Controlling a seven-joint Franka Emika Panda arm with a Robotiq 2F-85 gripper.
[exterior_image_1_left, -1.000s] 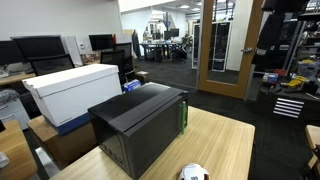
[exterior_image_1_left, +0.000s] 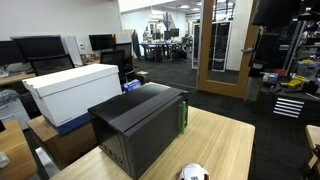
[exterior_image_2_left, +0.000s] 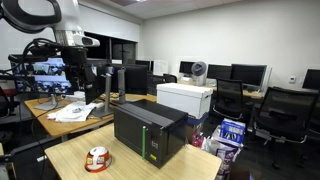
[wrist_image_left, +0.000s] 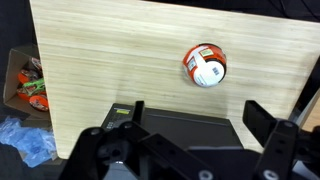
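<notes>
A small round red-and-white container (exterior_image_2_left: 97, 159) stands on the light wooden table (exterior_image_2_left: 75, 150), in front of a black microwave-like box (exterior_image_2_left: 150, 132). In the wrist view the container (wrist_image_left: 205, 65) shows its white top, and the black box (wrist_image_left: 170, 140) lies partly hidden behind my gripper. My fingers are wide apart with nothing between them, well above the table. Exterior view 1 catches only the white top of the container (exterior_image_1_left: 194, 172) at its bottom edge; the arm is at the upper right.
A white lidded box (exterior_image_1_left: 80, 92) stands beyond the black box (exterior_image_1_left: 140, 125). Several packages (exterior_image_2_left: 229, 135) are beside the table's far side. Bare tabletop (exterior_image_1_left: 222, 140) lies to the right of the black box in exterior view 1.
In exterior view 1 the arm has come lower and somewhat left at the upper right. The container and the black box have not moved.
</notes>
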